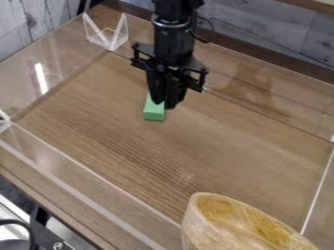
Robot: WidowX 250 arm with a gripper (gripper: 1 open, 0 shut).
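Note:
My black gripper (166,93) hangs in the upper middle of the camera view, low over a small green block (152,112). The upper part of the block is hidden behind the gripper. Whether the fingers touch the block, and whether they are open or shut, I cannot tell.
A large yellow container (241,225) lies at the bottom right. Clear plastic pieces stand at the left edge and top left. The wooden table (117,166) is otherwise clear, with a grey wall along the back and a black cable at the bottom left.

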